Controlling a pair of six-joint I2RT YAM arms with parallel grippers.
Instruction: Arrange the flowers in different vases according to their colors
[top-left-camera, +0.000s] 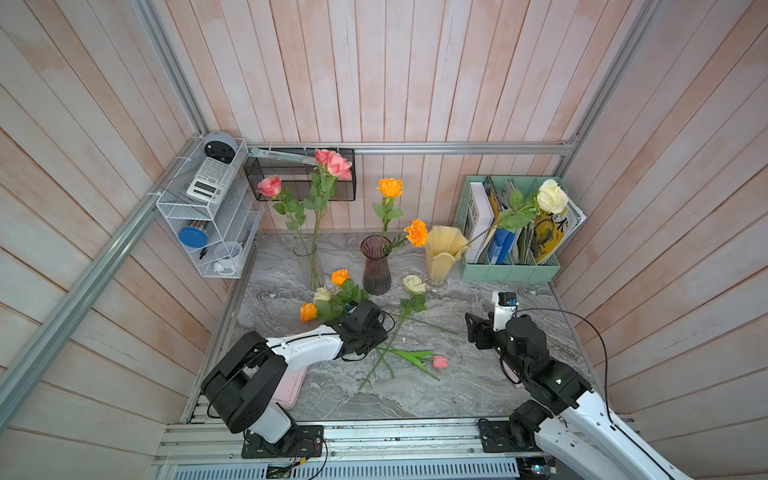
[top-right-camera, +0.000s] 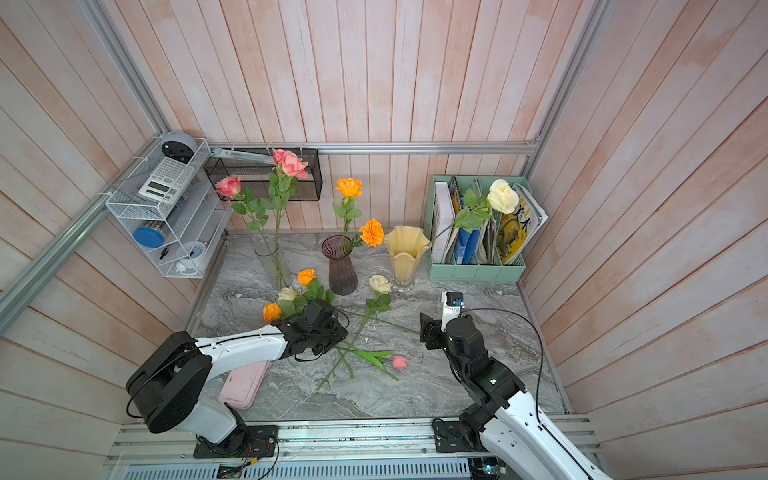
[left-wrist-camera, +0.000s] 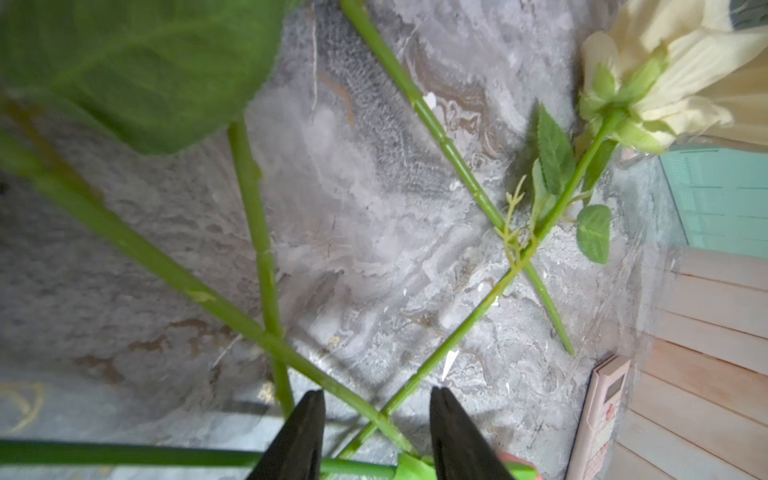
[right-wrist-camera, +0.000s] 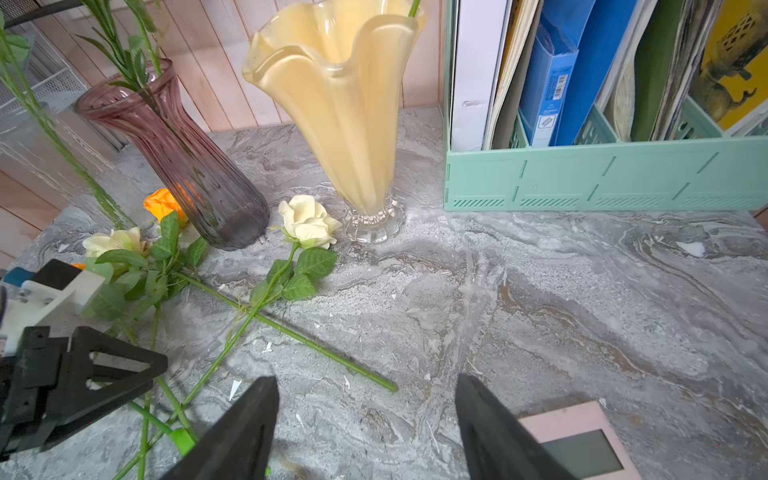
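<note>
Three vases stand at the back: clear glass (top-left-camera: 312, 272) with pink roses (top-left-camera: 332, 162), purple (top-left-camera: 377, 272) with orange flowers (top-left-camera: 389, 187), and cream (top-left-camera: 441, 256) with a white rose (top-left-camera: 551, 197) leaning out right. On the table lie two orange flowers (top-left-camera: 308, 312), a white rose (top-left-camera: 321, 294) beside them, another white rose (top-left-camera: 413, 283) before the cream vase, and a pink tulip (top-left-camera: 440, 362). My left gripper is open above crossing green stems (left-wrist-camera: 272, 344), holding none visibly. Empty and open, my right gripper hangs over the table's right side.
A green file box (top-left-camera: 512, 272) with folders fills the back right corner. A white wire shelf (top-left-camera: 232, 224) stands at the left wall. A pink calculator (right-wrist-camera: 580, 440) lies below the right gripper. Much of the right tabletop (right-wrist-camera: 624, 304) is bare.
</note>
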